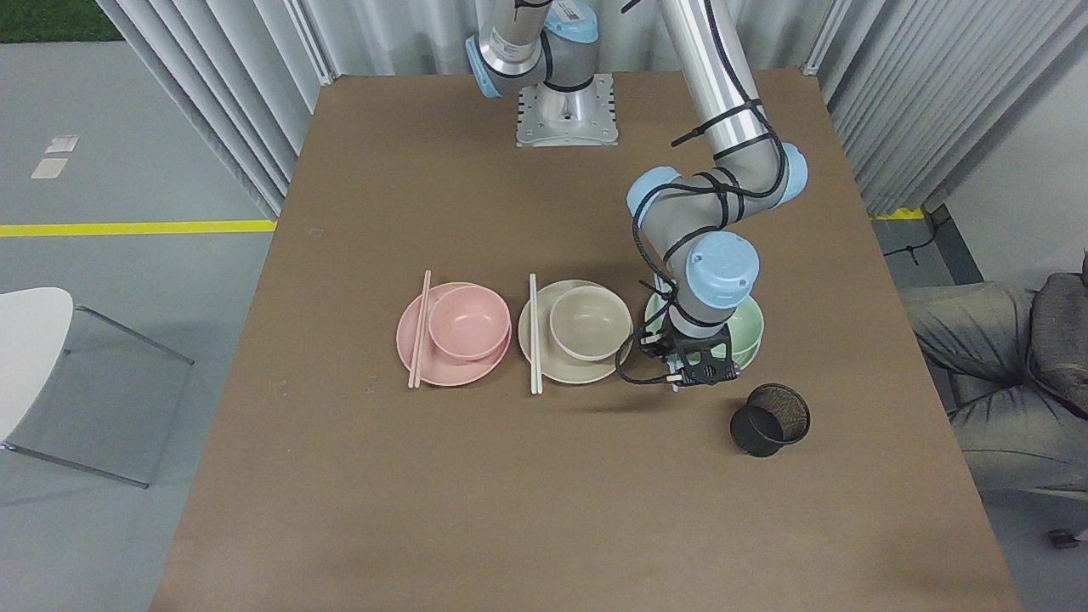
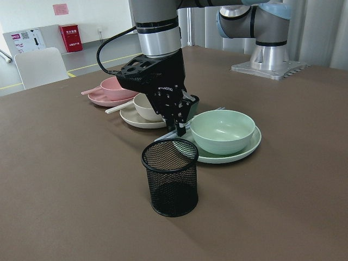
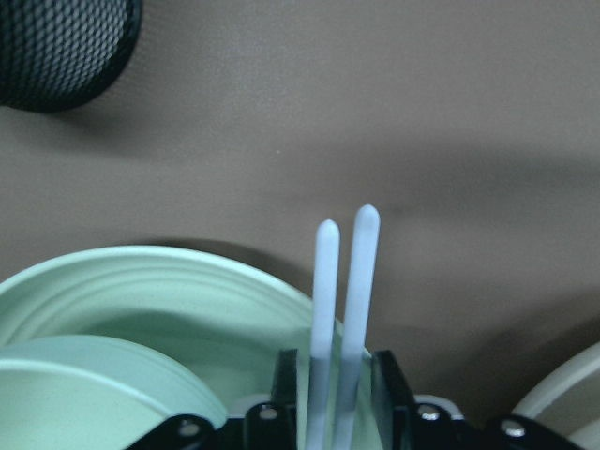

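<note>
In the wrist view two pale chopsticks [image 3: 358, 281] rest on the green plate [image 3: 187, 300], between the fingers of my gripper; whether the fingers grip them is unclear. The green bowl [image 2: 223, 130] sits on that plate, partly hidden by my arm in the front view. A black mesh pen holder [image 1: 771, 420] stands apart from the plate, nearer the front of the table.
A pink bowl [image 1: 469, 321] and cream bowl [image 1: 591, 321] sit on plates to the left, with chopsticks beside them. My own robot arm [image 1: 566, 97] stands at the back. The table's front is clear.
</note>
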